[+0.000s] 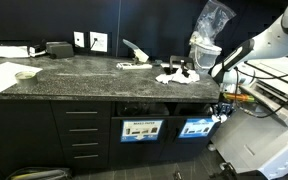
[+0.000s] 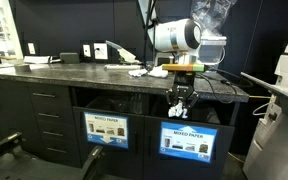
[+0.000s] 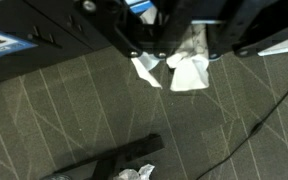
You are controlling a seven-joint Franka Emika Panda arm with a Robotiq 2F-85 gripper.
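Crumpled white paper (image 2: pixel 178 111) hangs below my gripper (image 2: pixel 182 101), which is shut on it. In the wrist view, white paper (image 3: pixel 191 72) shows between and beyond the dark fingers, partly hidden by them. Exterior view 1 has the gripper (image 1: pixel 224 107) low at the right end of the counter, with the paper (image 1: pixel 220 118) beneath it, near the right-hand bin. That bin carries a blue-and-white "mixed paper" label (image 2: pixel 187 142); from exterior view 2 the paper appears just above its front edge. Whether it is directly over the opening, I cannot tell.
A second bin with a like label (image 2: pixel 107 130) stands to the left. The dark countertop (image 1: pixel 104 85) bears white crumpled cloth or paper (image 1: pixel 177 76) near its right end. A black stand or leg (image 3: pixel 114 160) and some white crumpled stuff (image 3: pixel 134 173) lie below on the carpet.
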